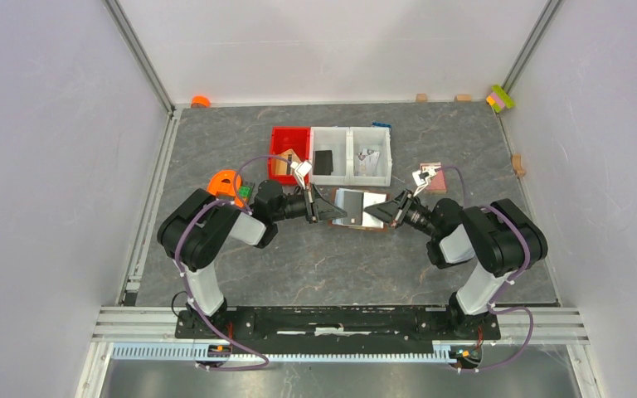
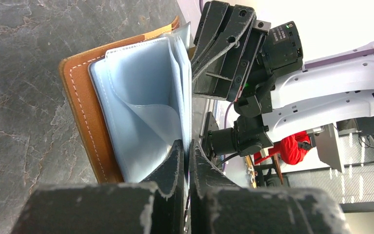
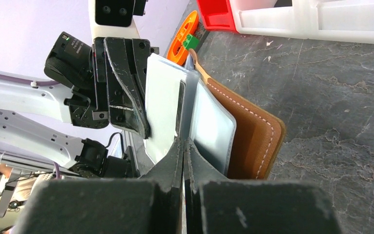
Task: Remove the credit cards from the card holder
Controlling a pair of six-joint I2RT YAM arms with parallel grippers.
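The brown leather card holder lies open on the grey table between both arms, its clear sleeves standing up from the cover. My left gripper is shut on the clear sleeves, their edges passing between its fingertips. In the right wrist view, a white card-like sheet with a dark strip stands among the sleeves; whether it is still inside one, I cannot tell. Right at that strip's lower end, my right gripper is shut, and nothing clear shows between its fingers.
Behind the holder stand a red bin and a white two-part bin with items inside. An orange toy piece lies to the left, a reddish flat box to the right. Table in front is bare.
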